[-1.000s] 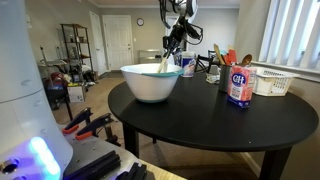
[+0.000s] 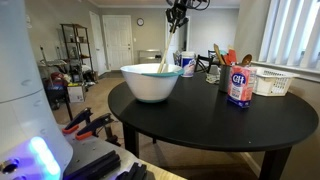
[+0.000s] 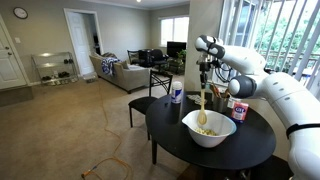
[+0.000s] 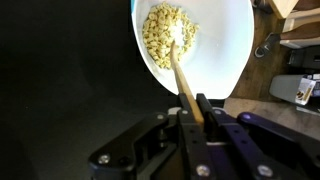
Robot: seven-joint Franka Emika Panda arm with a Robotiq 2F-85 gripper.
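A long wooden spoon [image 4: 183,83] is clamped in my gripper, which is shut on its handle. The spoon slants down into a large white bowl [image 2: 147,86] with a blue-green rim. Pale, crumbly pieces of food [image 4: 163,32] lie on the bowl's bottom, and the spoon's lower end reaches them in the wrist view. High above the bowl, the gripper [image 3: 203,78] holds the upper part of the handle in exterior view 2. In exterior view 1 the bowl's wall hides the spoon's lower end.
The bowl stands on a round black table [image 2: 215,124]. A red and blue container [image 2: 240,86], a white basket [image 2: 271,81] and a blue-and-white canister [image 3: 177,93] stand around it. The table's front middle is bare.
My gripper has risen and shifted slightly over the last second, and more of the spoon's handle shows above the bowl now. Bowl and other objects stay in place.
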